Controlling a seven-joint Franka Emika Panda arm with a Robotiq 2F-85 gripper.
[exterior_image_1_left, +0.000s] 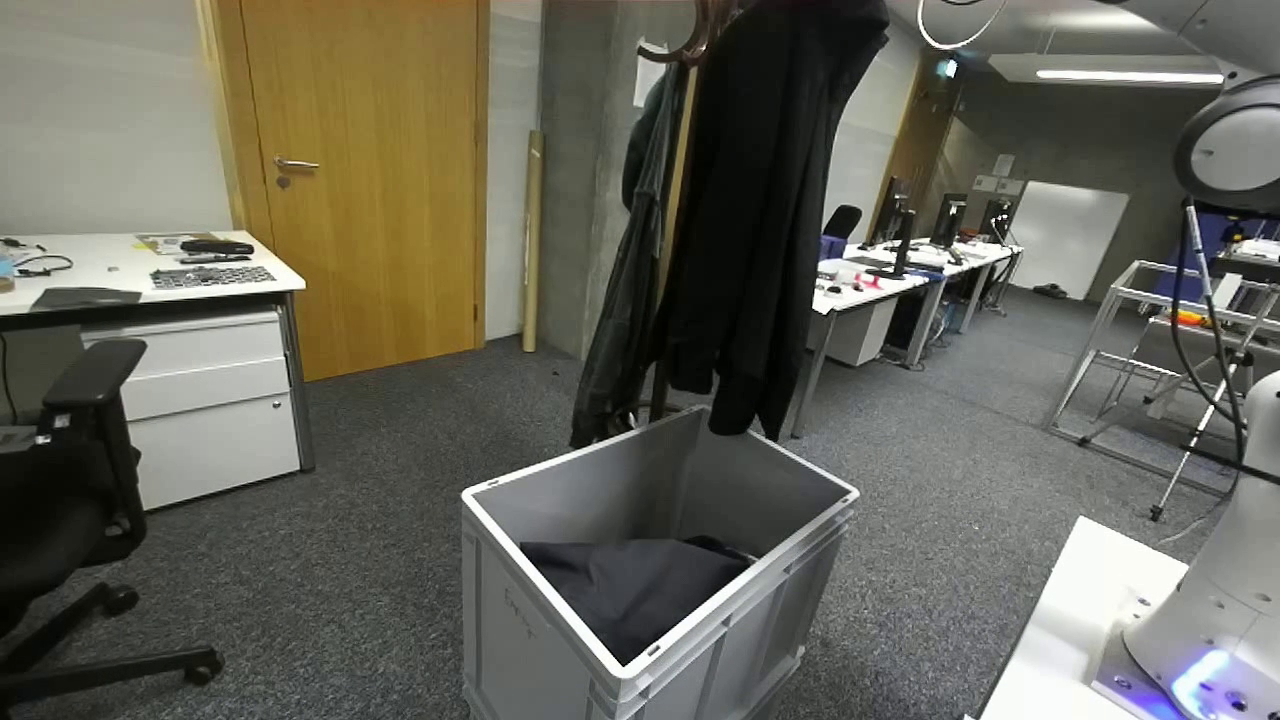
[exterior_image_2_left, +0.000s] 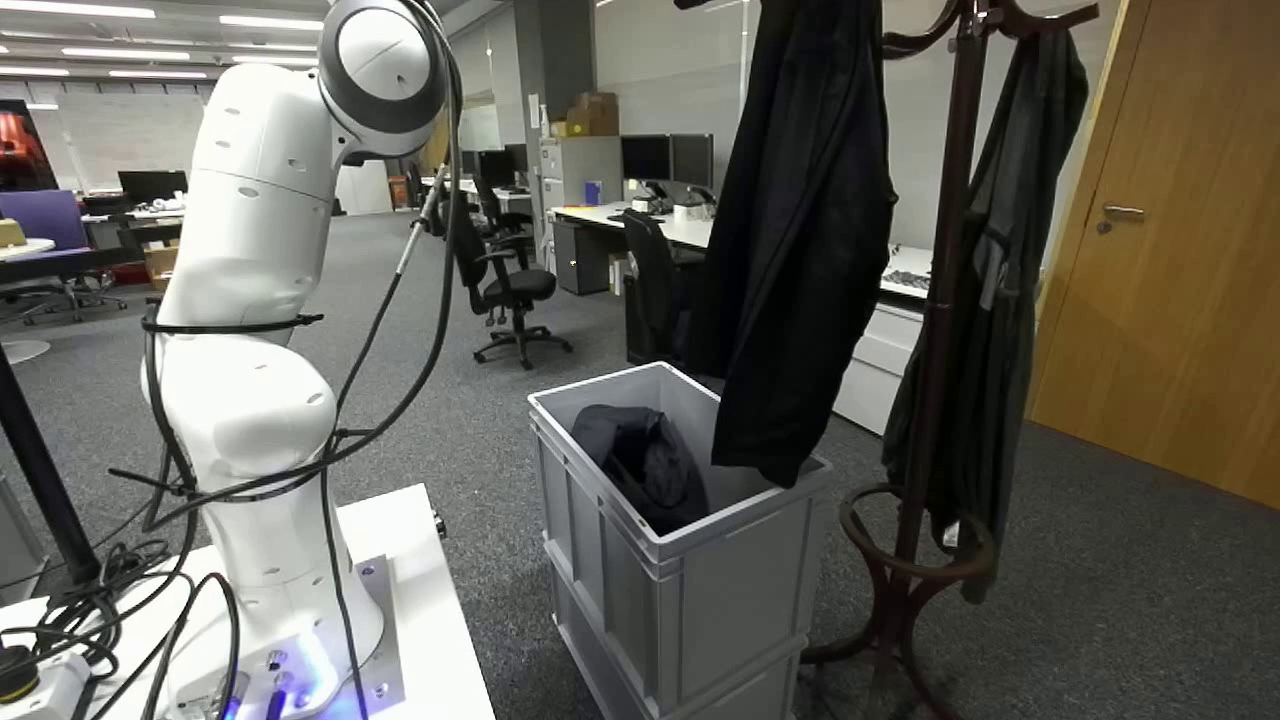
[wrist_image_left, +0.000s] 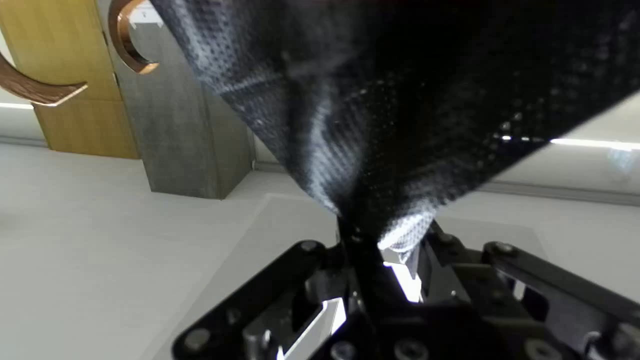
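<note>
A dark garment (wrist_image_left: 360, 102) fills the upper part of the wrist view and narrows down to my gripper, which is shut on a pinched fold of it. In exterior view 1 a black garment (exterior_image_1_left: 762, 216) hangs by the coat stand, its lower end near the far rim of the grey bin (exterior_image_1_left: 537, 475). The other exterior view has this black garment (exterior_image_2_left: 804, 240) hanging in front of the stand, its bottom overlapping the bin's right corner. My gripper lies outside both exterior views.
Dark cloth (exterior_image_2_left: 648, 468) lies inside the grey bin (exterior_image_2_left: 738, 600). Behind it stands a wooden coat stand (exterior_image_2_left: 948, 240) with a grey coat (exterior_image_2_left: 1014, 264) on a hook. A white table (exterior_image_1_left: 1080, 612) carries the robot's base. Open carpet surrounds the bin.
</note>
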